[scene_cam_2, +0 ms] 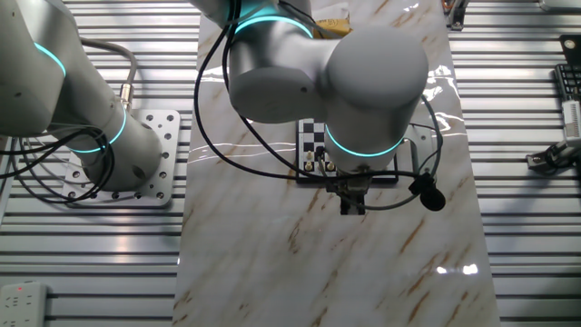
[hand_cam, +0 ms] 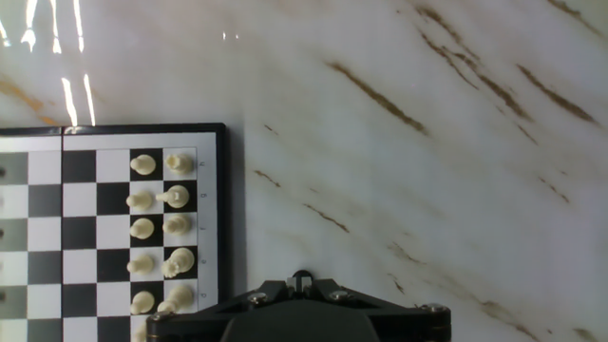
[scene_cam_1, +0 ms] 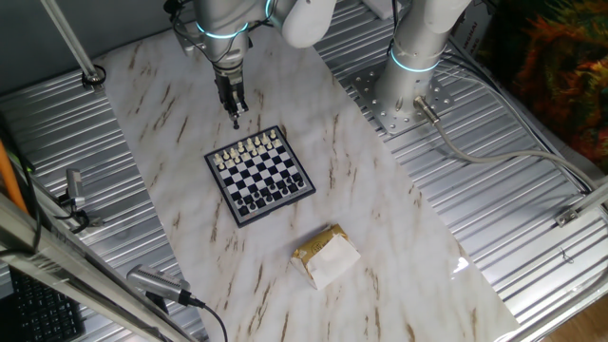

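Note:
A black-framed chessboard [scene_cam_1: 258,175] lies flat on the marble table, with white pieces [scene_cam_1: 249,149] lined up along the side nearest the arm and black pieces [scene_cam_1: 271,195] along the opposite side. Just beyond the white side, above the bare tabletop, my gripper [scene_cam_1: 236,121] points down. Its fingers come together at the bottom of the wrist view, where the gripper looks shut with nothing visible between the tips. Two columns of white pieces [hand_cam: 178,197] stand at left there; the board is cut off by the frame. In exterior view 2 the arm hides most of the chessboard [scene_cam_2: 311,136].
A gold-and-white packet [scene_cam_1: 328,258] rests on the table past the black side. My arm's base [scene_cam_1: 404,100] is bolted beside the table. A camera [scene_cam_1: 160,283] sits by the opposite edge. The marble tabletop [hand_cam: 408,171] beside the gripper is clear.

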